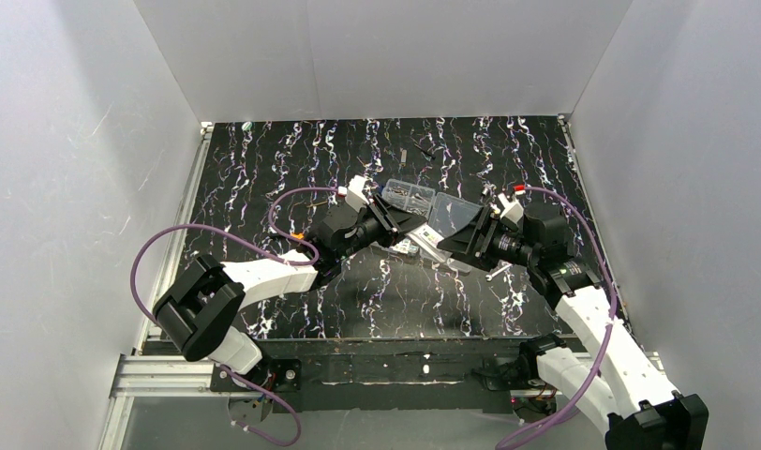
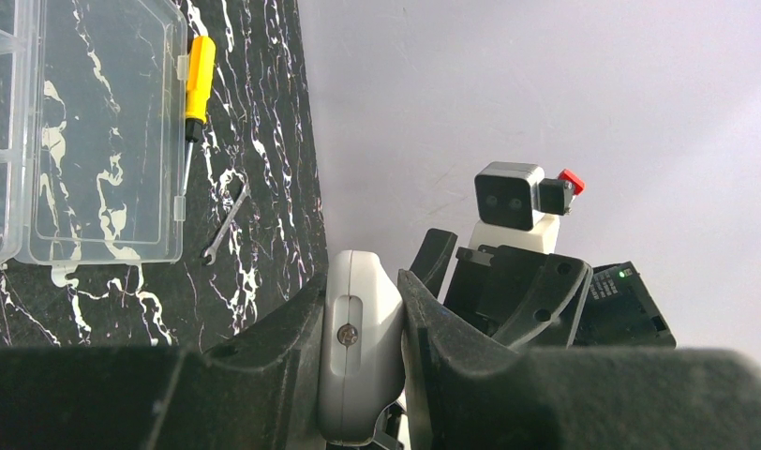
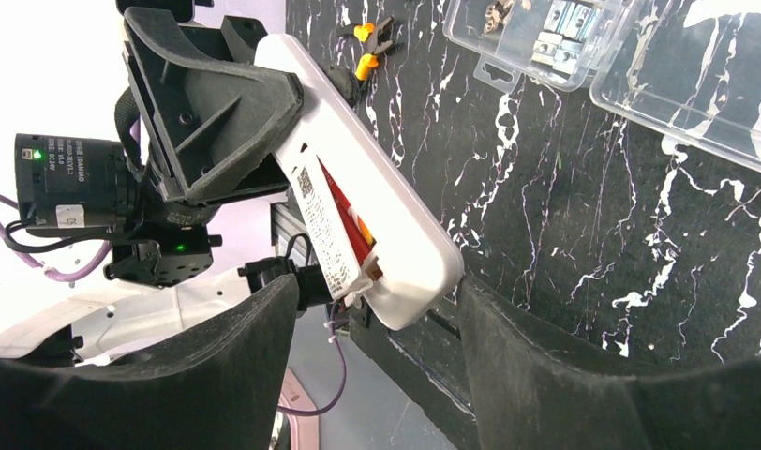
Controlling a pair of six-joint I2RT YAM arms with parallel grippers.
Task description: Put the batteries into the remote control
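My left gripper is shut on the white remote control (image 2: pixel 358 375), with its end upright between the fingers. In the right wrist view the remote (image 3: pixel 381 178) slants down to the right from the left gripper's fingers (image 3: pixel 222 112). Its labelled battery cover (image 3: pixel 322 225) sits tilted, raised along one side. Through the gap shows something red and yellow, apparently a battery (image 3: pixel 344 211); the rest of the compartment is hidden. My right gripper is part open, fingers on either side of the remote's lower end; contact is hard to judge.
Below the arms lies a clear compartment box (image 1: pixel 410 195) with its lid open. A yellow screwdriver (image 2: pixel 199 80) and a small wrench (image 2: pixel 227 223) rest beside it. Orange-handled pliers (image 3: pixel 369 52) lie on the black marbled table. The table's front is clear.
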